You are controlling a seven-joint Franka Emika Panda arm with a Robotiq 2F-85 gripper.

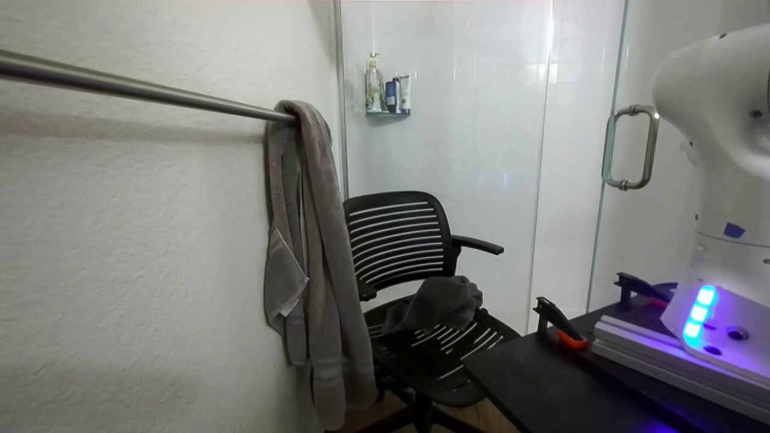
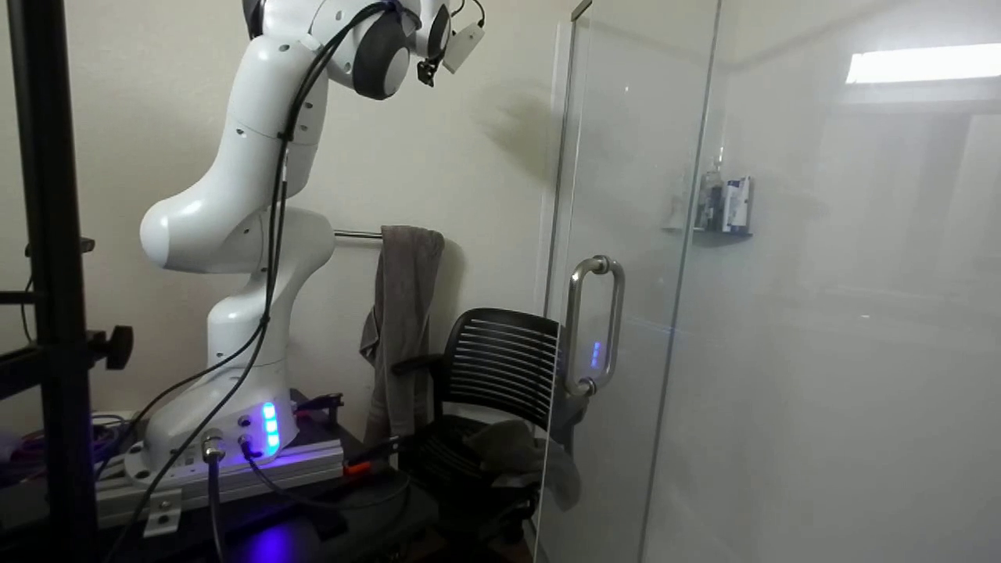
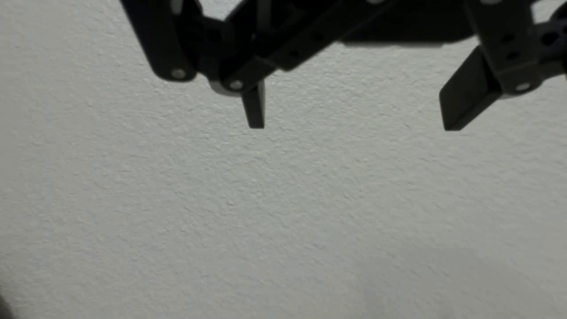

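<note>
A grey towel (image 1: 317, 216) is draped over the end of the metal bar (image 1: 144, 90) and hangs down along the wall. In the second exterior view, the same towel (image 2: 401, 319) hangs behind the arm, left of the chair. High above it, near the top edge, is my gripper (image 2: 428, 71). From the wrist, my gripper stands open, its two fingers wide apart. Only bare textured wall (image 3: 297, 212) shows between and below them. A second grey cloth (image 1: 437, 302) lies crumpled on the chair seat.
A black chair (image 1: 397, 238) stands to the right of the towel, beside the black table (image 1: 548, 386) carrying the arm's base. Clamps (image 1: 559, 321) stick up from the table. The glass shower door, with its metal handle (image 2: 574, 328), borders the right side; bottles (image 1: 375, 86) sit on a corner shelf.
</note>
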